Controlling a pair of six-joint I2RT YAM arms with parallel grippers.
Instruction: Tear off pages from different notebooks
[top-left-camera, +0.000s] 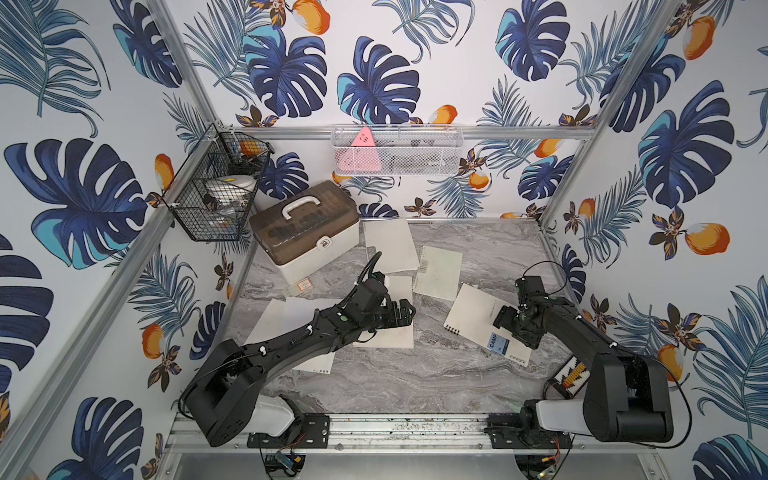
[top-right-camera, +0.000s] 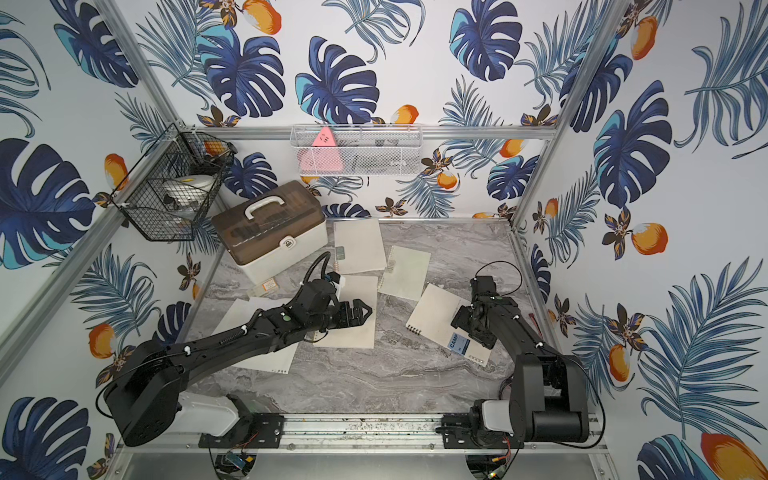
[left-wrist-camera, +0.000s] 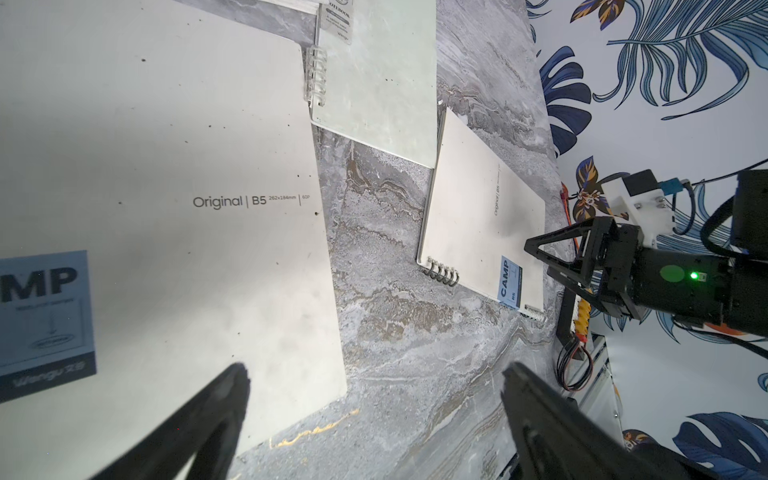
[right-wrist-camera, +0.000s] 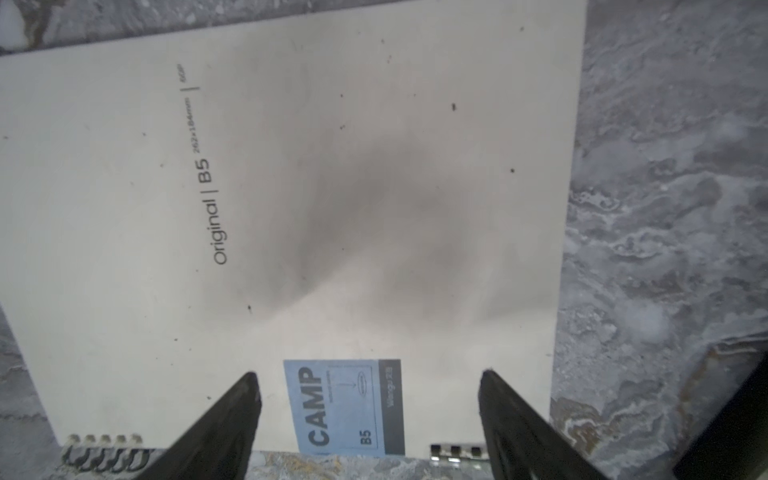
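A CAMP notebook (right-wrist-camera: 368, 176) with a spiral binding lies at right; my right gripper hangs over it near the blue label, its fingers apart with nothing seen between. My left gripper is open above another CAMP notebook (left-wrist-camera: 192, 120) in the middle; its label shows in the left wrist view. A pale green notebook (top-left-camera: 438, 272) and a cream notebook (top-left-camera: 390, 240) lie behind. White sheets (top-left-camera: 312, 360) lie at the left, partly hidden under the left arm.
A lidded box (top-left-camera: 304, 224) stands at the back left. A wire basket (top-left-camera: 216, 192) and a mesh rack (top-left-camera: 432, 152) hang on the walls. Bare marble (top-left-camera: 432, 376) shows at the front middle.
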